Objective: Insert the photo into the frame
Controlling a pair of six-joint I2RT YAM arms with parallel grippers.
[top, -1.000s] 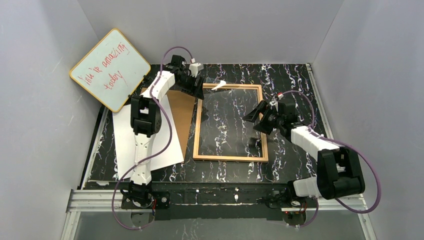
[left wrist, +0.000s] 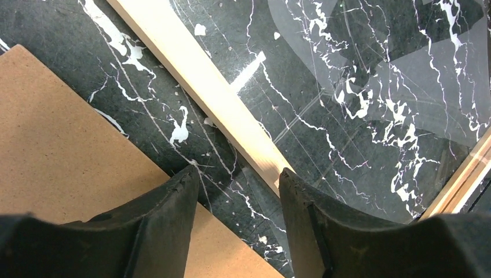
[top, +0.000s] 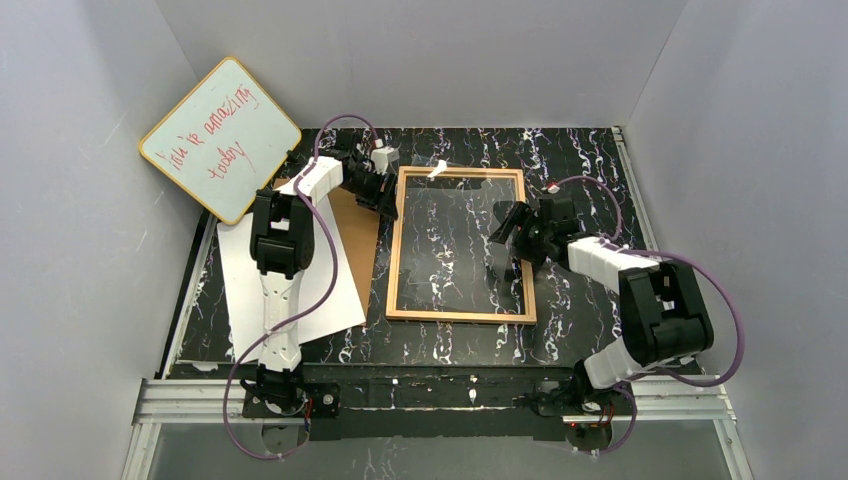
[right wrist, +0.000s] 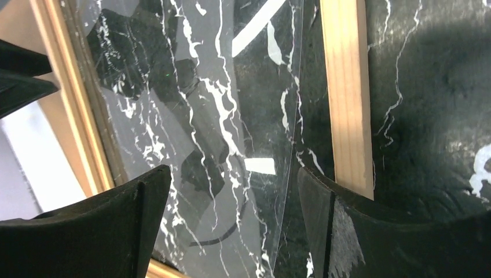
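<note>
The wooden frame point(top: 392, 270) lies flat in the middle of the table, with a clear, reflective pane point(top: 445, 250) inside it. Left of it is a white sheet point(top: 335, 308), presumably the photo or a backing, lying on a brown board point(top: 357, 240). My left gripper is part open: one finger is at the board's edge, the other at the frame's left side, and nothing shows held between them. Over the frame's right side my right gripper stands open, its right finger near the wooden side and the pane visible between its fingers.
A whiteboard point(top: 220, 140) with red writing leans at the back left. A small white tab point(top: 438, 169) sits at the frame's top edge. Bare marble table shows in front of the frame and to its right.
My left gripper has moved toward the front and slightly left; the brown board and white sheet have shifted a little left. The right arm has shifted slightly. The frame looks unmoved.
</note>
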